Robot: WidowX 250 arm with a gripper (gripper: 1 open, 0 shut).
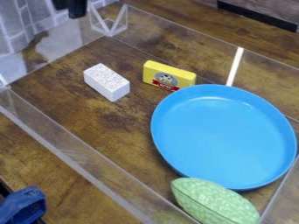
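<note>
At the top edge on the left, a small dark part of what looks like my gripper [77, 8] shows, cut off by the frame, so its fingers' state is unclear. Below it on the wooden floor lie a white speckled block [107, 81] and, to its right, a yellow box with a red label [169, 76]. A large blue plate [222, 136] fills the right side. A green oval object [215, 201] lies at the plate's near edge.
Clear walls [59, 127] border the work area. A blue object [20, 206] sits outside at the lower left. Bare wood lies left of the plate and behind it.
</note>
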